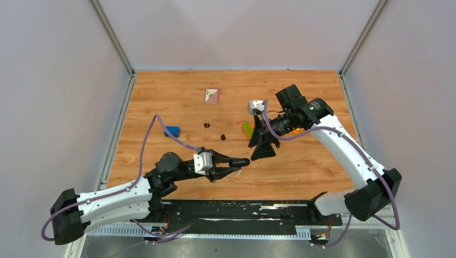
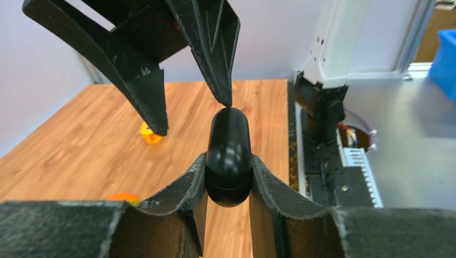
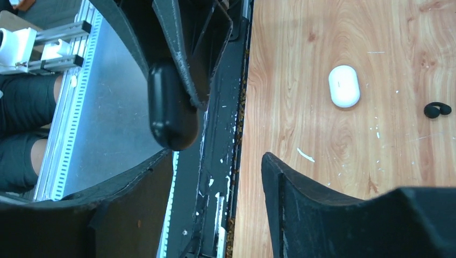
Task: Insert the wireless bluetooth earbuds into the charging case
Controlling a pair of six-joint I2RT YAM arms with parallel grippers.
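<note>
My left gripper (image 1: 228,165) is shut on a black oblong case, held over the front middle of the table; it also shows in the right wrist view (image 3: 173,107). My right gripper (image 1: 262,153) stands open just beyond the case's end, nothing seen between its fingers. Two small black earbuds (image 1: 207,124) (image 1: 222,137) lie on the wood behind the left gripper; one dark earbud (image 3: 437,110) shows in the right wrist view, along with a white oblong object (image 3: 344,86) on the table.
A blue block (image 1: 172,131) lies at the left, a pink-and-white square (image 1: 211,95) at the back. Green and orange items (image 1: 247,129) are partly behind the right arm. The wooden table (image 1: 166,91) is otherwise mostly clear.
</note>
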